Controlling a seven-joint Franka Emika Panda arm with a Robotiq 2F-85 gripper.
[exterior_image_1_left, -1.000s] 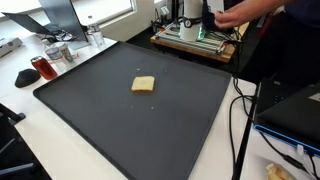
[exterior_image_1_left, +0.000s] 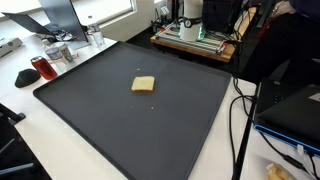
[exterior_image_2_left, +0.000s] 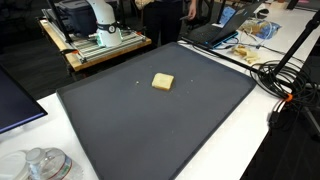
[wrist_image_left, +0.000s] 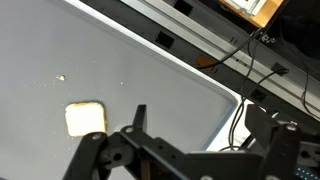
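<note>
A square slice of bread (exterior_image_1_left: 143, 83) lies flat and alone on the dark grey mat, a little beyond its middle in exterior view 1. The same bread (exterior_image_2_left: 162, 81) shows in exterior view 2, and at the lower left of the wrist view as a pale slice (wrist_image_left: 86, 119) with a brown crust. In the wrist view my gripper stands open over the mat, with its fingers wide apart and nothing between them. The bread is off to the left, clear of the fingers. Neither exterior view shows the gripper.
Around the bread the mat (exterior_image_2_left: 150, 130) is bare apart from small crumbs. Several cans and jars, including a red can (exterior_image_1_left: 44, 69), stand at the far left of exterior view 1. Cables (exterior_image_1_left: 237, 110) run beside the mat's right edge. A person stands at the back in exterior view 2.
A person's hand reached in near the robot base a second ago; now it is gone from exterior view 1. The bread has not moved.
</note>
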